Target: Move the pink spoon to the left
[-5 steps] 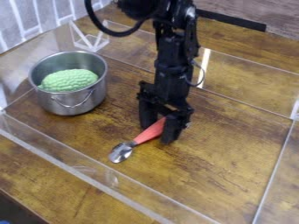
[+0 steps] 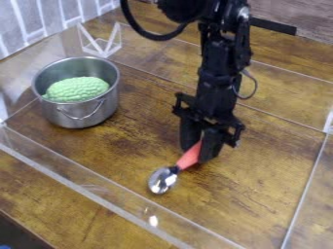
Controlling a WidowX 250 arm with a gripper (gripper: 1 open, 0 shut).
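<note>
The pink spoon (image 2: 192, 157) slants toward the front left, its silver bowl (image 2: 163, 180) lowest and fully visible. My black gripper (image 2: 208, 138) is around the upper end of the pink handle, shut on it, and its fingers hide that part. Whether the spoon touches the table or hangs just above it, I cannot tell.
A metal pot (image 2: 78, 115) holding a green bumpy thing (image 2: 78, 88) stands at the left. Bare wooden table (image 2: 260, 185) lies to the right and in front. Clear walls (image 2: 92, 190) run along the front left edge.
My gripper and the spoon have shifted to the right and slightly toward the front since about a second ago. The pot has not moved.
</note>
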